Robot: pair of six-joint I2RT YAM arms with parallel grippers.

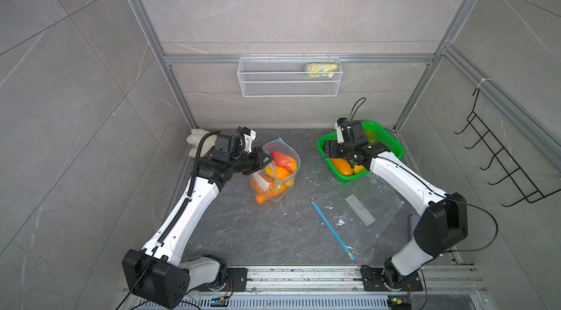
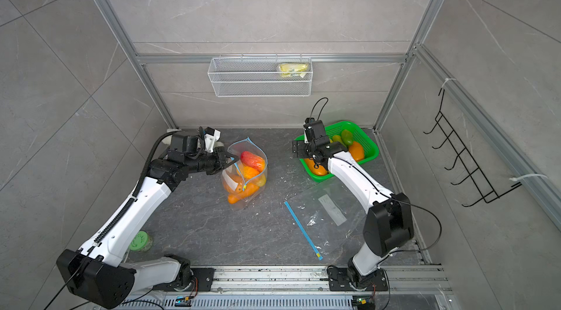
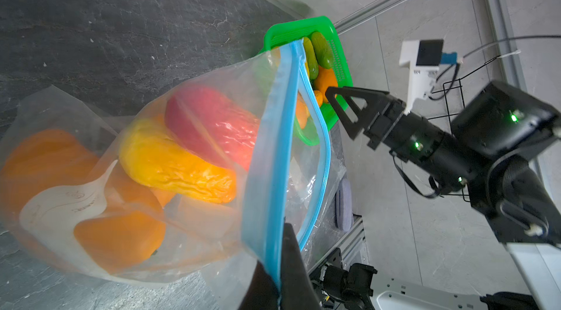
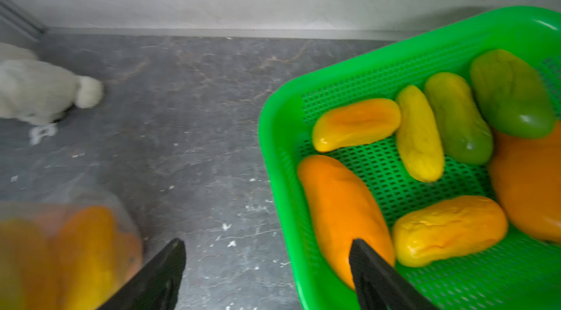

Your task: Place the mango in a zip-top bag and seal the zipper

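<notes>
A clear zip bag (image 1: 274, 184) with a blue zipper edge (image 3: 268, 164) holds red, yellow and orange fruit, including a red mango-like one (image 2: 252, 161). My left gripper (image 1: 264, 159) is shut on the bag's top edge by the zipper, as the left wrist view shows. My right gripper stands open above the left side of the green basket (image 4: 274, 134), over an orange mango (image 4: 336, 204), with nothing between its fingers. The basket also holds several yellow, green and orange fruits.
An empty flat bag (image 1: 379, 210) with a blue zipper lies at front right. A pale plush toy (image 4: 41, 85) sits at back left. A wire rack (image 1: 289, 85) hangs on the back wall. The middle front of the counter is clear.
</notes>
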